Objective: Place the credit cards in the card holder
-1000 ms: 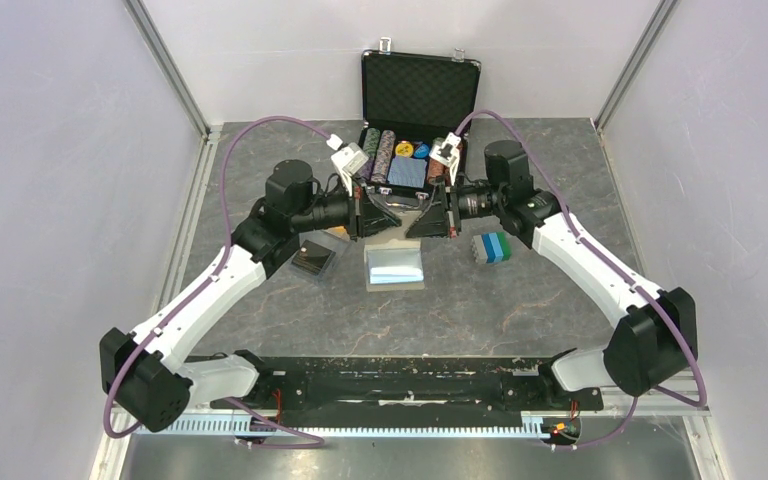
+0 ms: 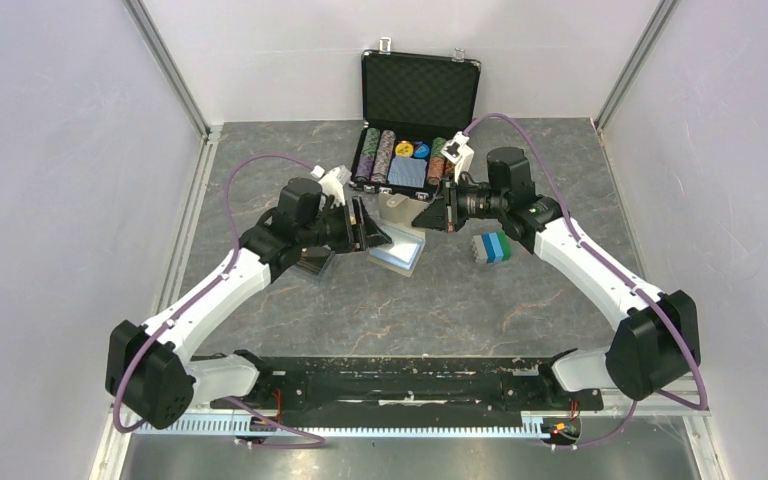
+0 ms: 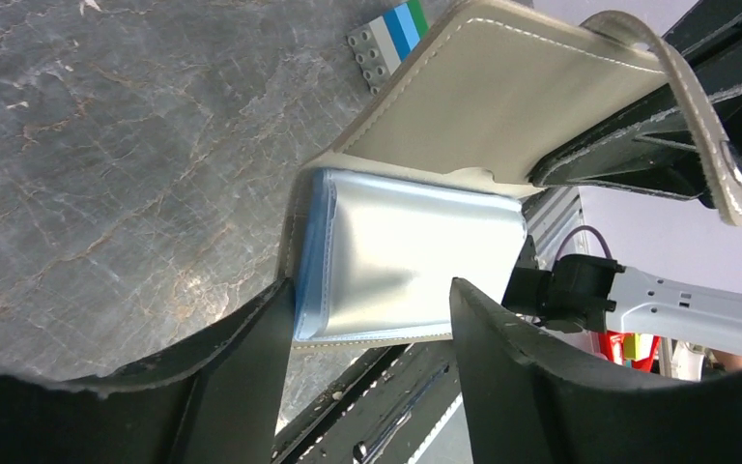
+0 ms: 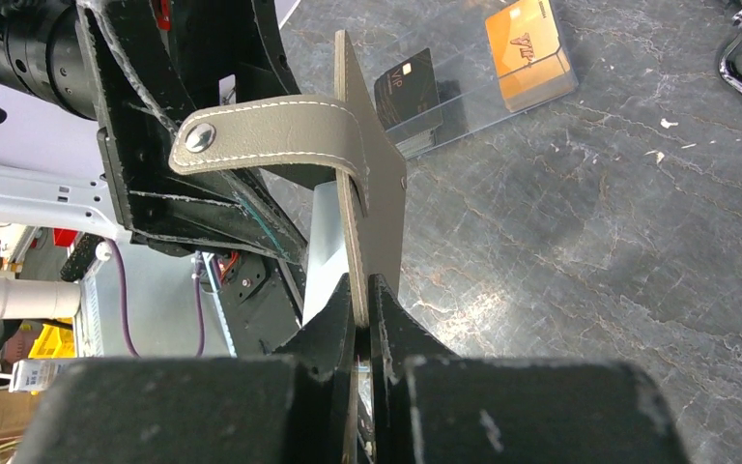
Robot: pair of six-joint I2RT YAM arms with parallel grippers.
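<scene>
The beige card holder (image 2: 397, 207) hangs unfolded in the top view, its flap raised and its clear sleeves (image 3: 415, 251) facing my left gripper. My right gripper is shut on the thin edge of the holder. In the left wrist view my left gripper is open, one finger near each side of the sleeve stack; contact cannot be made out. A strap with a snap (image 4: 200, 137) sticks out from the flap. An orange card (image 4: 527, 53) and a black card (image 4: 407, 89) rest in a clear tray (image 4: 459, 101), which the left arm partly covers from above.
At the back stands an open black case (image 2: 418, 85) with poker chips and blue cards. A block of white, blue and green bricks (image 2: 491, 248) lies below the right arm. The front of the grey table (image 2: 410, 320) is clear.
My left gripper has left the holder's top edge and is now lower, beside the sleeves. The holder now hangs from the right gripper alone, turned slightly; the right arm barely moved.
</scene>
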